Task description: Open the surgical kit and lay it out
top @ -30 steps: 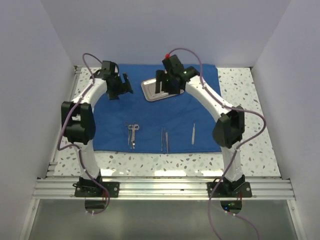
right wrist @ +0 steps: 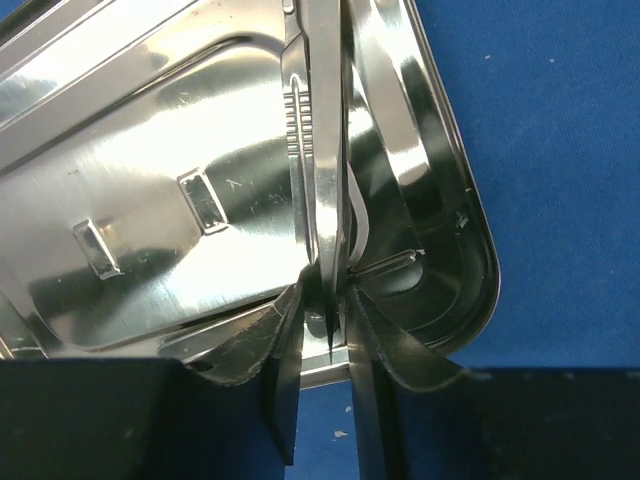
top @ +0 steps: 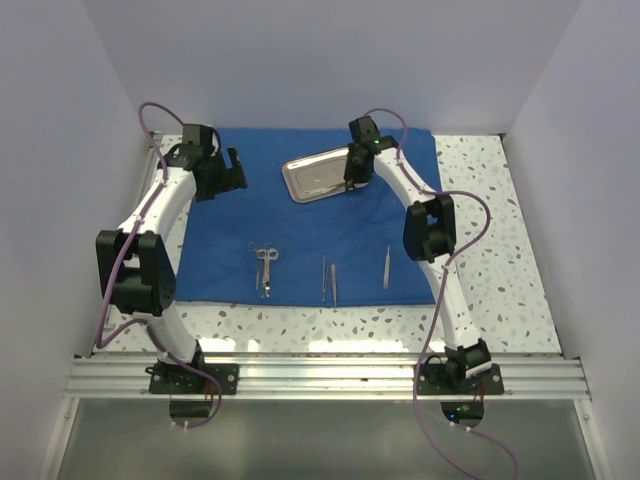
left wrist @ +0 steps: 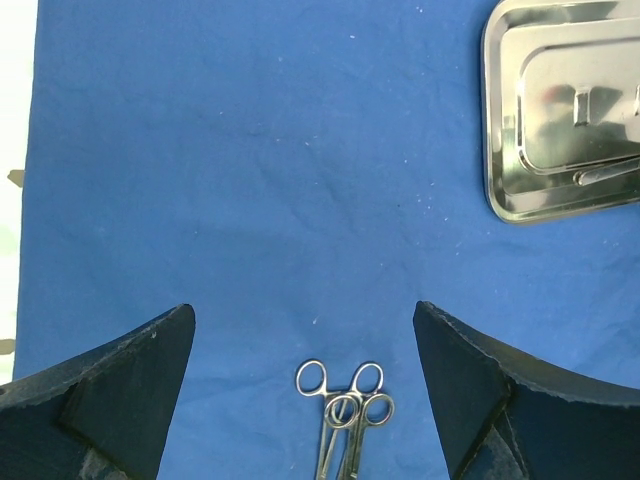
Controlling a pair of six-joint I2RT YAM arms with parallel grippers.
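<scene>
The steel tray [top: 310, 180] lies on the blue cloth [top: 250, 200] at the back. My right gripper is down at the tray's right end, its fingers close around the end of slim steel instruments [right wrist: 325, 130] lying across the tray there. My left gripper [top: 220, 170] hangs open over the cloth left of the tray, nothing between its fingers. Scissor-like instruments [left wrist: 342, 410] lie front left on the cloth; two thin instruments [top: 334, 285] lie front centre and another [top: 387, 268] front right.
The speckled table [top: 500, 250] borders the cloth, with walls at the sides and back. The middle of the cloth between tray and laid-out instruments is clear.
My right gripper has moved right and down to the tray's right end, its fingers drawing closer together. My left gripper has drawn back to the left.
</scene>
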